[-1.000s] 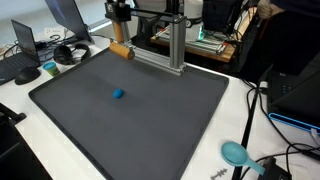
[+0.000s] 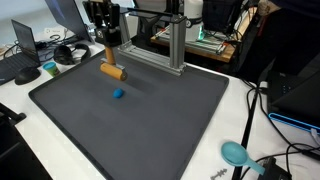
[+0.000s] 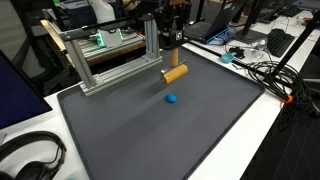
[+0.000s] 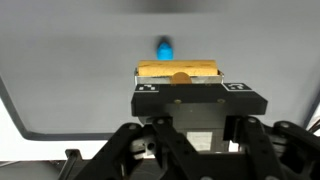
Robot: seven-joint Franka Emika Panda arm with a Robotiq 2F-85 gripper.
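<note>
An orange mallet-like piece, a crosswise cylinder head (image 3: 175, 74) on an upright handle (image 2: 109, 55), hangs from my gripper (image 2: 107, 43). Its fingers are shut around the upper part of the handle, with the head lowest. In the wrist view, the head (image 4: 177, 68) lies across, just beyond the fingers (image 4: 145, 89). A small blue object (image 2: 118, 93) rests on the dark grey table (image 2: 150, 120), apart from the head and a short way off it. Whether the head touches the table is hard to tell.
A silver-grey metal frame (image 3: 122, 75) stands at the table's back edge, beside the arm. Laptops and a green cup (image 2: 50, 68) are beyond one edge. Most of the grey surface is bare.
The gripper and the orange piece have come down toward the table, drifting slightly left in exterior view 1. The blue object has stayed put.
</note>
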